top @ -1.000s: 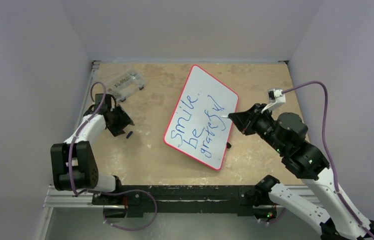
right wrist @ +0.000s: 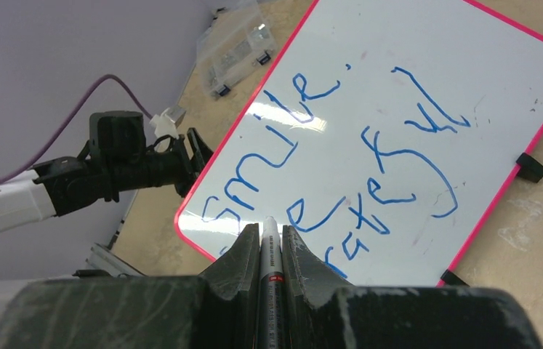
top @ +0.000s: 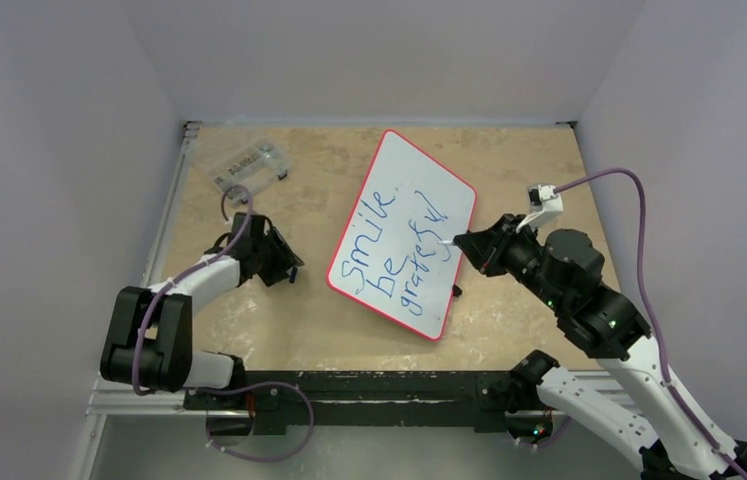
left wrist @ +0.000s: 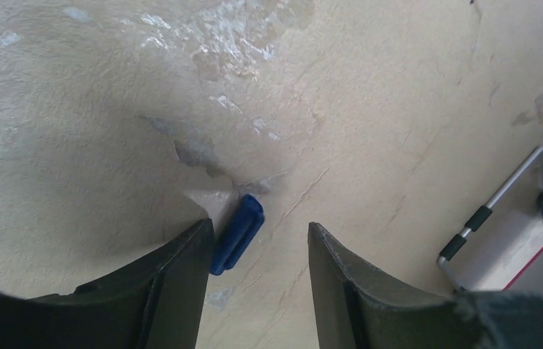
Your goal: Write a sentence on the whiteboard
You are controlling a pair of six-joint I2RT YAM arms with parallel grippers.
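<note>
The tilted whiteboard (top: 399,200) carries blue handwriting, "Smile. be grateful". My left gripper is low over the table left of the board, part open, with a small dark blue marker cap (left wrist: 238,234) lying between and just beyond its fingertips, by the left finger. My right gripper is shut on a marker (right wrist: 272,298) with a pale tip, held above the board's right half in the top view.
A clear plastic case (top: 249,168) lies at back left. Black clips (right wrist: 530,167) sit on the board's right edge. Bare table (top: 289,320) surrounds the left gripper. Walls enclose the sides and back.
My left gripper has moved right and toward the table's front, with the cap shifting rightward along the table. My right arm has moved very slightly.
</note>
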